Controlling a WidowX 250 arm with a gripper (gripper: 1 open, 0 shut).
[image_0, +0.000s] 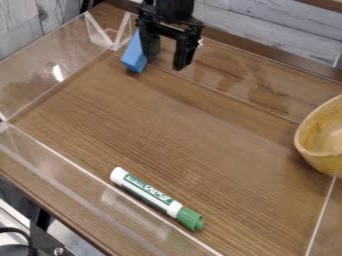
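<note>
My black gripper is at the top centre of the camera view, open, above the back of the wooden table. A blue object stands just to its left, partly behind the arm's dark parts; whether they touch I cannot tell. A white tube with green lettering and a green cap lies at the front.
A yellow-tan bowl sits at the right edge. Clear plastic walls border the table at the left and back. The middle of the table is bare.
</note>
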